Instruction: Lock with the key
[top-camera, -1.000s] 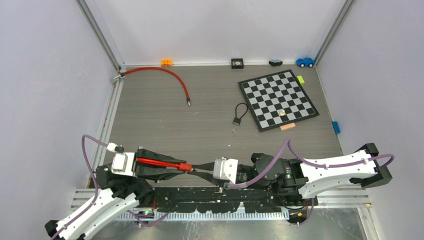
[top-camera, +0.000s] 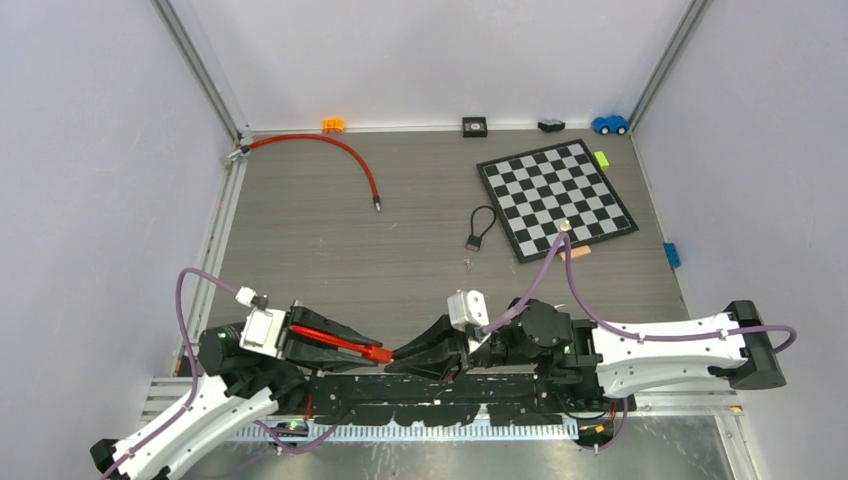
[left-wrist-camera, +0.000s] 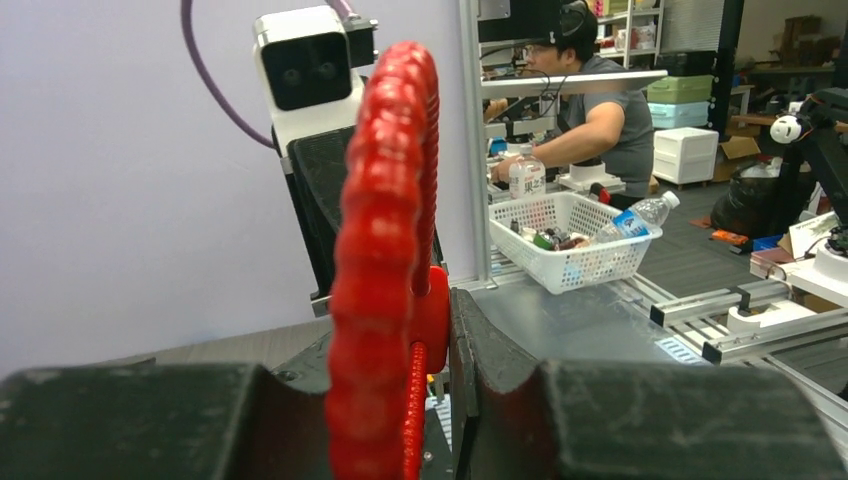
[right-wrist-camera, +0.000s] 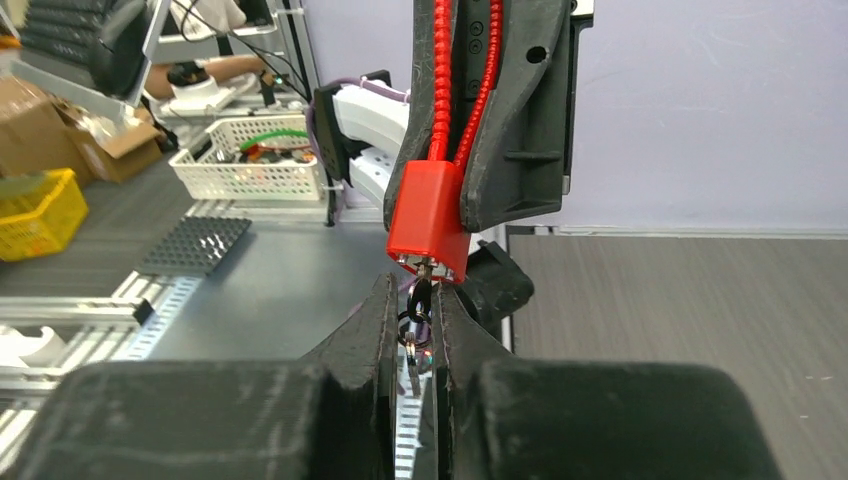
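Note:
A red lock (right-wrist-camera: 425, 220) with a red ribbed cable loop (left-wrist-camera: 378, 260) sits between the fingers of my left gripper (top-camera: 375, 355), which appears shut on its body. My right gripper is shut on a key (right-wrist-camera: 411, 355) with a ring, directly below the lock's keyhole end in the right wrist view. A metal piece joins that end to the key's area; how far it is inserted cannot be told. From above, the two grippers meet tip to tip at the table's front.
A black cable lock (top-camera: 475, 240), chessboard (top-camera: 530, 180) and red hose (top-camera: 360, 160) lie farther back on the table (top-camera: 320, 240). Small blocks and toys line the back and right edges. The middle-left is clear.
Both grippers have shifted slightly right, the left also angling downward at its tip with the lock. My right wrist has tilted and turned.

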